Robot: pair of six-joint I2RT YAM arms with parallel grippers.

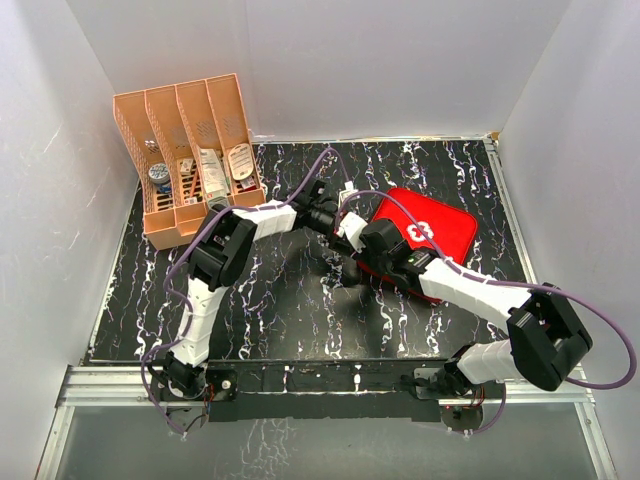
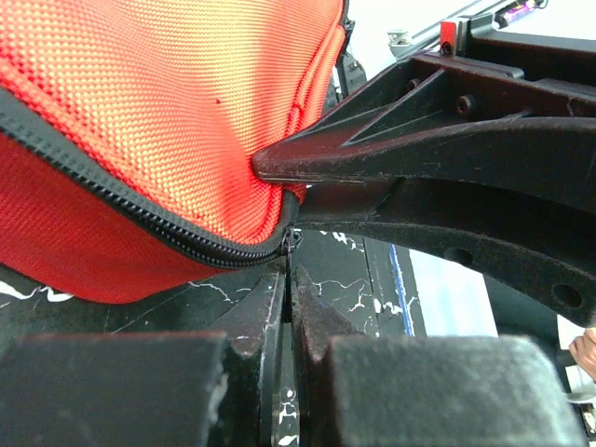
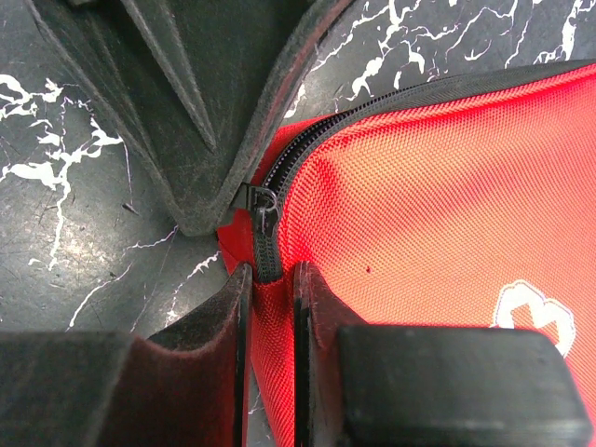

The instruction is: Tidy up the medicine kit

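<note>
The red medicine bag (image 1: pixel 436 224) lies on the dark marble table at right, a white emblem on top. Both grippers meet at its near-left corner. In the left wrist view my left gripper is shut at the zipper pull (image 2: pixel 291 240); whether the pull is between its fingertips is hard to tell. In the right wrist view the bag's black zipper (image 3: pixel 312 140) runs along the edge, and my right gripper has its fingers either side of the red corner, slightly apart. The left gripper's body sits just above that corner.
An orange organizer (image 1: pixel 160 218) with tins, boxes and other items stands at the back left. The near middle of the marble table (image 1: pixel 290 320) is clear. Walls bound the workspace on the back and both sides.
</note>
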